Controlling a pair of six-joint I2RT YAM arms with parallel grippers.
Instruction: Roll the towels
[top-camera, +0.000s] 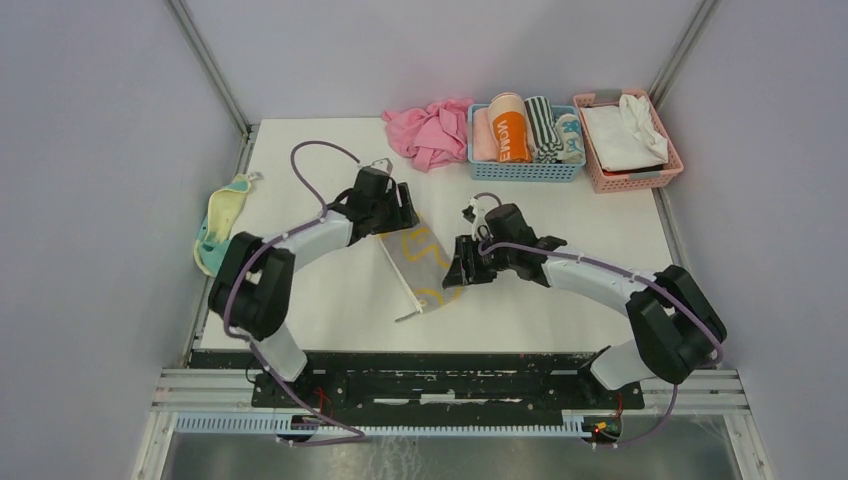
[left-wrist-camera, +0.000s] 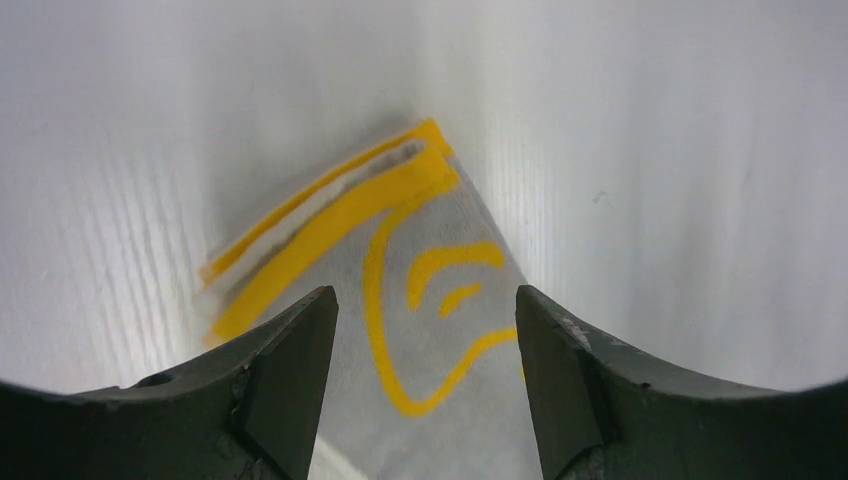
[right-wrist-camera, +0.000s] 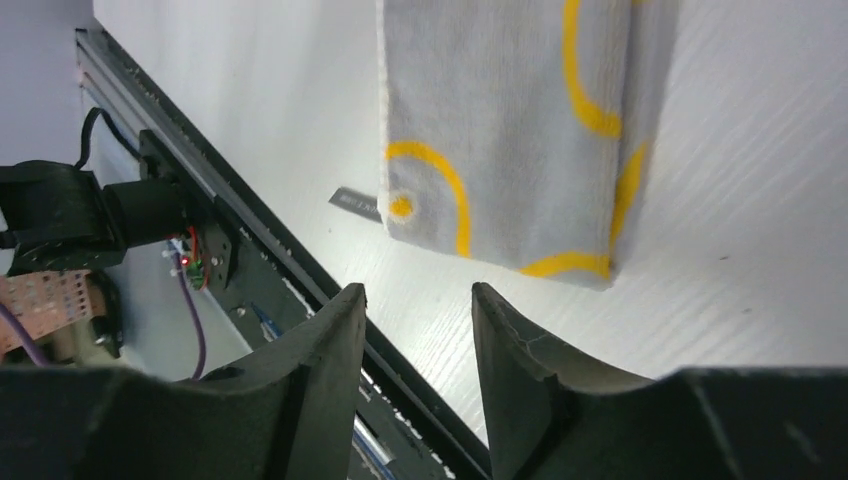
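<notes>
A grey towel (top-camera: 419, 262) with yellow markings lies folded flat and turned at a slant on the white table, between my two arms. In the left wrist view its layered yellow-edged end (left-wrist-camera: 335, 215) lies ahead of my left gripper, which is open with its fingers apart. My right gripper is open too, close to the towel's near end; bare table shows between its fingers. From under one corner a dark grey strip (right-wrist-camera: 353, 203), perhaps a tag, sticks out.
At the back stand a blue basket (top-camera: 523, 172) with several rolled towels and a pink basket (top-camera: 630, 182) with white cloth. A pink towel (top-camera: 430, 134) is crumpled beside the blue basket. A yellow-and-teal cloth (top-camera: 222, 222) hangs over the left edge.
</notes>
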